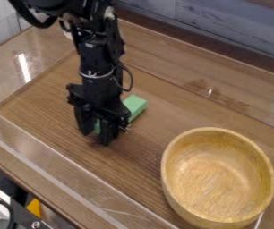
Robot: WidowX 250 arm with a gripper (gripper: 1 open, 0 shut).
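Note:
My black gripper (101,125) reaches down from the top left onto a green block (133,107) lying on the wooden table (193,80). The block shows behind and right of the fingers, partly hidden by them. The fingertips are low at the table; what exactly is between them is hard to see.
A large empty tan bowl (218,177) stands at the front right. The table is clear at the back right and on the left. A wall runs along the back, and the table's front edge is at the lower left.

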